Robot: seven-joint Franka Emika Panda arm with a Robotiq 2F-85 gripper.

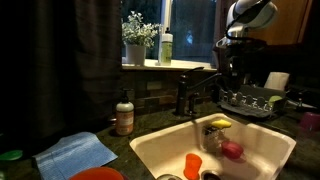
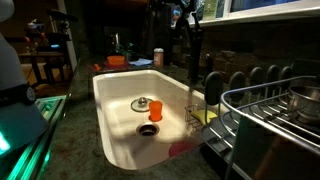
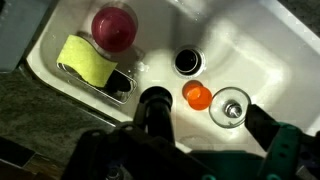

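Observation:
My gripper stands open above the sink (image 1: 152,150), with its black fingers apart and nothing seen held between them. Inside the basin, the wrist view shows an orange cup (image 3: 197,95) close to a clear glass lid (image 3: 236,97) with a metal knob. A round red item (image 3: 114,29) lies near a yellow sponge (image 3: 90,60), which rests in a wire holder at the basin's edge. In the second exterior view the cup (image 2: 155,111) sits beyond the drain (image 2: 149,129).
A black faucet (image 1: 181,95) rises at the sink's back edge. The dish rack (image 2: 270,105) with a metal pot (image 2: 305,101) stands alongside. A soap bottle (image 1: 124,115), blue cloth (image 1: 75,154) and red plate (image 1: 97,174) occupy the counter on the other side.

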